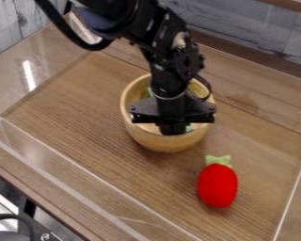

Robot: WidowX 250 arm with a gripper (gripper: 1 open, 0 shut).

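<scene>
A round yellow-tan bowl (148,136) stands near the middle of the wooden table, largely covered by the black gripper (173,123), which reaches down into it and looks shut. Something pale green shows in small bits inside the bowl, mostly hidden by the gripper; what it is, I cannot tell. A red plush strawberry with a green top (217,185) lies on the table to the lower right of the bowl, apart from it.
The bare table (78,132) is clear to the left and at the right. A wall runs along the back, and cables show at the lower left edge.
</scene>
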